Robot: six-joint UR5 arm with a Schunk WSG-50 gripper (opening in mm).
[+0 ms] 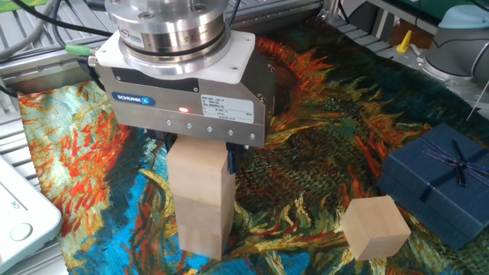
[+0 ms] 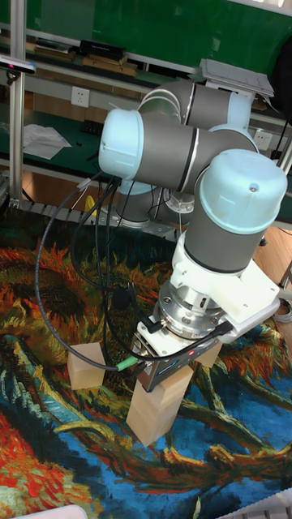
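Pale wooden blocks stand one on another in a column. Its top block point(image 1: 200, 168) lies between the black fingers point(image 1: 234, 159) of my gripper point(image 1: 201, 156), which looks shut on it. Directly below, the lower blocks point(image 1: 200, 229) line up nearly flush with it, and the seam looks closed. A single wooden cube point(image 1: 376, 228) rests apart on the cloth to the right. In the other exterior view, the column point(image 2: 157, 411) stands under the gripper, whose fingertips are mostly hidden there; one loose block point(image 2: 84, 366) is to its left and another point(image 2: 205, 354) shows partly behind.
A dark blue gift box point(image 1: 439, 179) with a ribbon sits at the right edge. At the lower left is a white device point(image 1: 23, 218). The patterned cloth point(image 1: 306, 164) is bare between column and box except for the loose wooden cube. Cables point(image 2: 41, 302) hang loosely around the arm.
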